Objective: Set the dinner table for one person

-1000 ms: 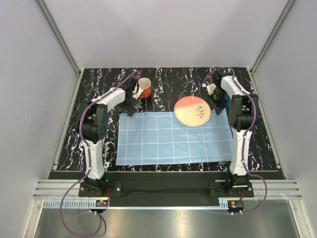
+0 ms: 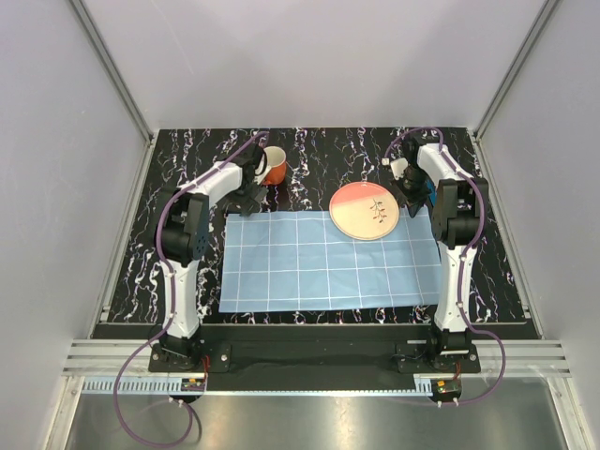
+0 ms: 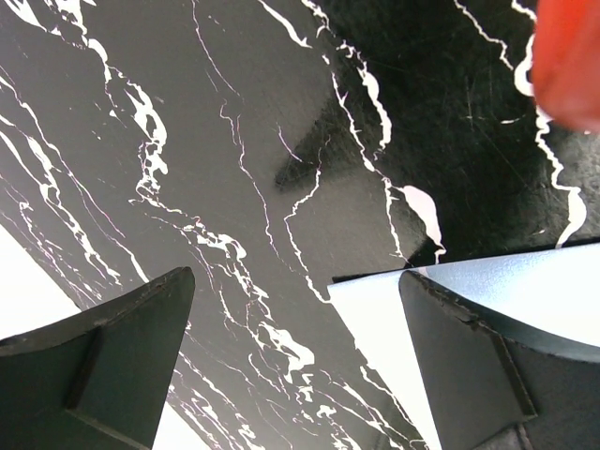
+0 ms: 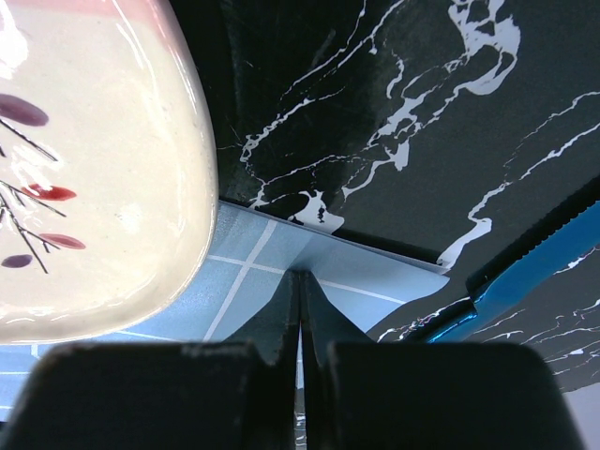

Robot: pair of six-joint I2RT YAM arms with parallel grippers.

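The blue gridded placemat (image 2: 309, 272) lies flat on the dark marbled table. On its upper right edge rests a cream plate (image 2: 370, 216) with a pink band and a leaf pattern. My right gripper is shut beside the plate, over the mat's corner, with nothing visible between its fingers. Right of it, on the marble, lies a blue serrated knife (image 4: 544, 267), partly out of frame. At the mat's upper left corner, my left gripper stands open and empty. An orange cup (image 2: 275, 167) stands upright just beyond it; its red side (image 3: 570, 66) enters the left wrist view.
The marbled table (image 2: 323, 155) is bare between the cup and the plate. Most of the mat is clear. Grey walls (image 2: 56, 187) border the table at the left, back and right. The right arm hides part of the knife from above.
The left arm and its gripper have shifted very slightly near the mat's corner. The right arm, plate, cup and mat look unmoved.
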